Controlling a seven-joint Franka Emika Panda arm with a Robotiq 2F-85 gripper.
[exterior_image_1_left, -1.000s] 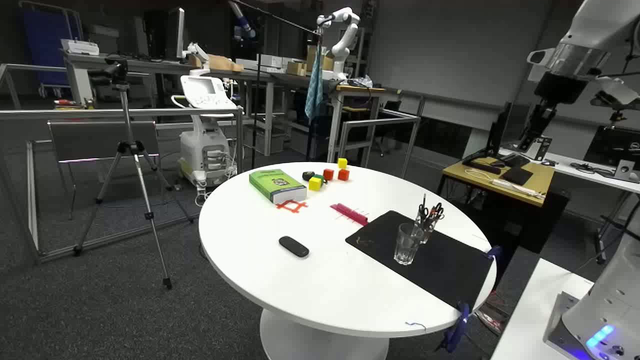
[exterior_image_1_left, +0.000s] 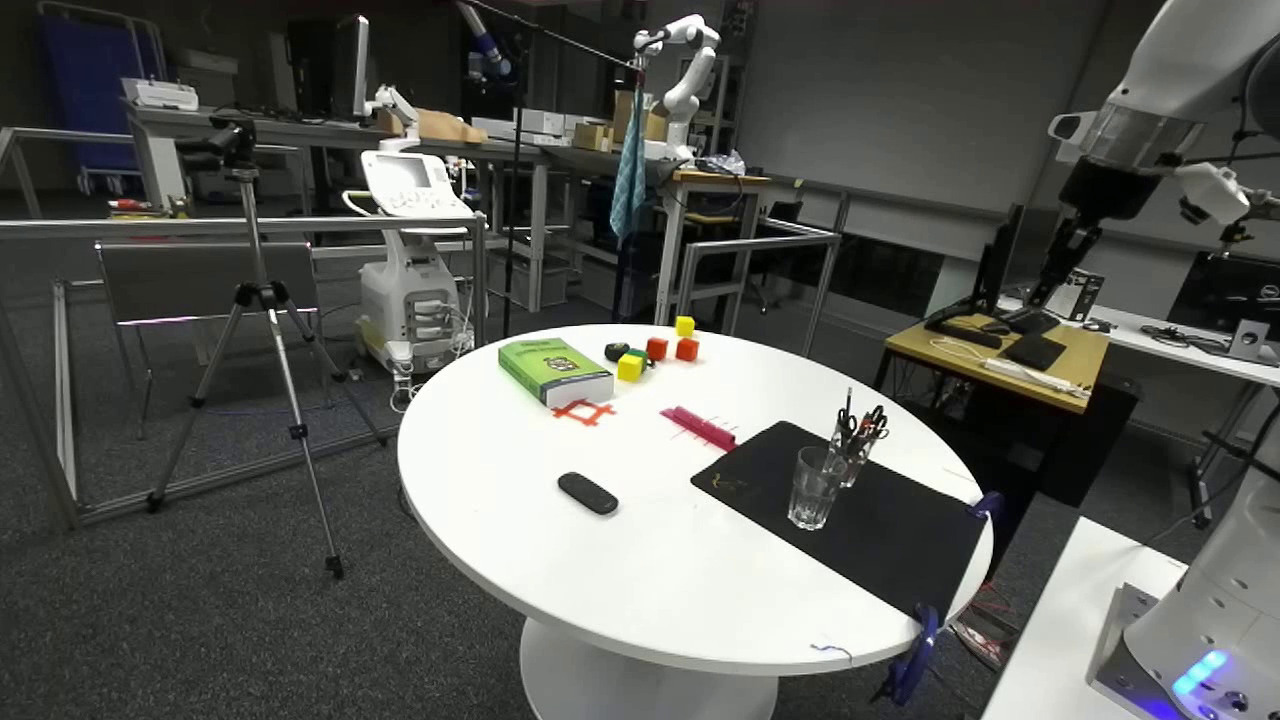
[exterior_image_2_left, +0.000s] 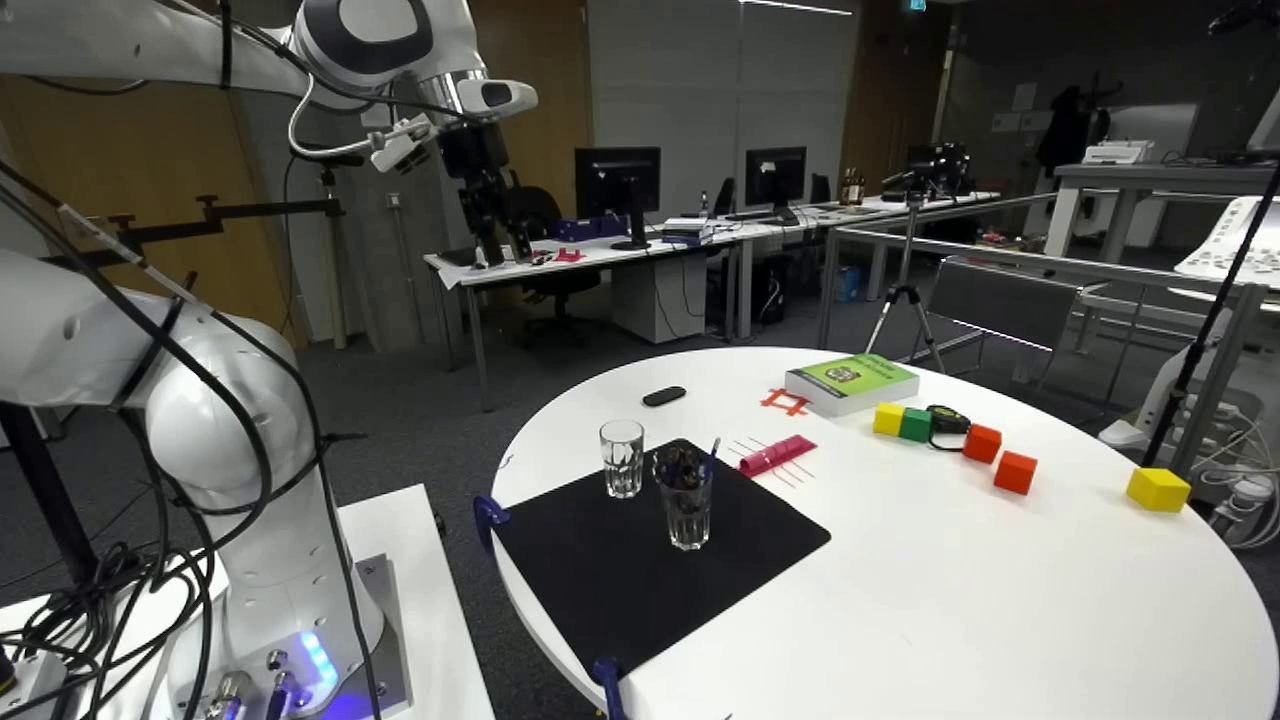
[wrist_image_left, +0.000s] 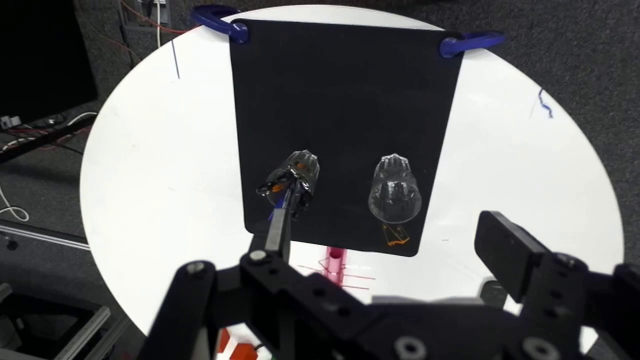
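Observation:
High above the round white table (exterior_image_1_left: 516, 552), my gripper is open, its two fingers far apart with nothing between them. In exterior view 2 the gripper (exterior_image_2_left: 504, 246) hangs clear of the tabletop. An empty clear glass (wrist_image_left: 394, 192) and a second glass (wrist_image_left: 306, 165) holding scissors and pens stand upright on the black mat (wrist_image_left: 342, 90). Exterior view 1 shows the empty glass (exterior_image_1_left: 811, 502) in front of the filled one (exterior_image_1_left: 851, 454).
Farther off lie a pink holder (exterior_image_2_left: 777, 455), a black remote-like object (exterior_image_2_left: 663, 396), a green book (exterior_image_2_left: 852, 378), and several red, yellow and green cubes, a red one (exterior_image_2_left: 1015, 472) among them. Blue clamps (wrist_image_left: 217, 21) grip the mat's edge. Bare tabletop surrounds the mat.
In exterior view 1 the arm's end has shifted slightly left and tilted a little more. Objects on the table have stayed where they were.

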